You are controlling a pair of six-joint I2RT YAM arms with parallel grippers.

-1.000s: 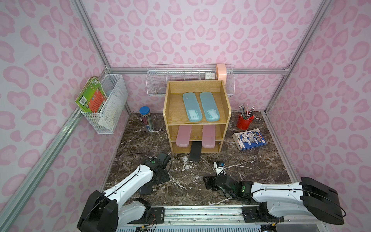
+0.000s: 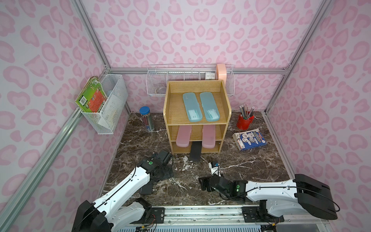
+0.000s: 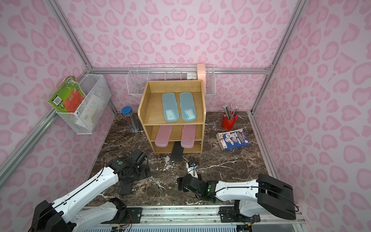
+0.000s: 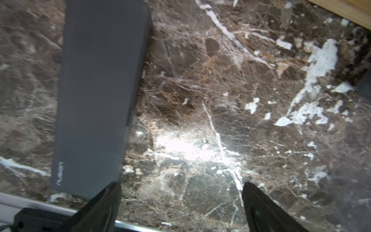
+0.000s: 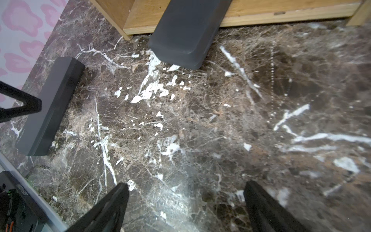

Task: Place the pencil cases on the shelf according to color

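Two light blue pencil cases point(image 2: 192, 107) lie on the wooden shelf's top level, two pink cases point(image 2: 208, 136) on the middle, and a dark grey case point(image 5: 189, 31) on the bottom, jutting out. Another dark grey case point(image 4: 94, 96) lies on the marble table at front left, under and left of my left gripper, which is open and empty above the table. My right gripper stands open and empty over the front middle, before the shelf.
Brush cup point(image 2: 244, 123) and boxed item point(image 2: 249, 139) stand right of the shelf point(image 2: 167, 108); a blue-lidded jar point(image 2: 146, 118) left. Wire baskets hang on the walls. The front middle table is clear.
My left arm shifted slightly. The right arm has edged a little left toward the middle. The cases look unmoved.
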